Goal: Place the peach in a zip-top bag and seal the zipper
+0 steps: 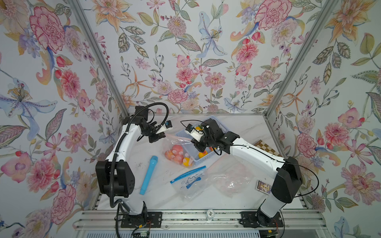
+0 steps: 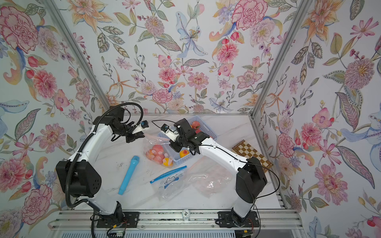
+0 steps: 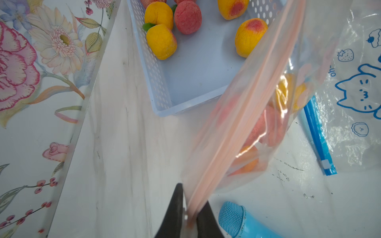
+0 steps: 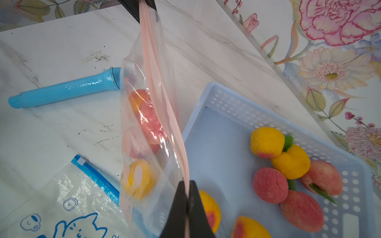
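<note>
A clear bag with a pink zip strip (image 4: 168, 107) is stretched between my two grippers, its mouth uppermost. Several peaches (image 4: 150, 123), red and yellow, lie inside its lower part. My left gripper is shut on one end of the strip, bunched between its fingers. At the other end, the right gripper is shut on the thin pink edge, which passes between its fingertips. The top left view has the left gripper (image 1: 160, 136) at the back left and the right gripper (image 1: 196, 143) over the basket. Whether the zip is closed along its length, I cannot tell.
Beside the bag stands a blue basket (image 4: 234, 91) holding more peaches (image 4: 271, 184). A blue microphone (image 1: 148, 174) lies at left. Two flat bags, one blue-zipped (image 1: 193, 182) and one clear (image 1: 232, 178), lie in front. A checkered board (image 1: 266, 147) is at far right.
</note>
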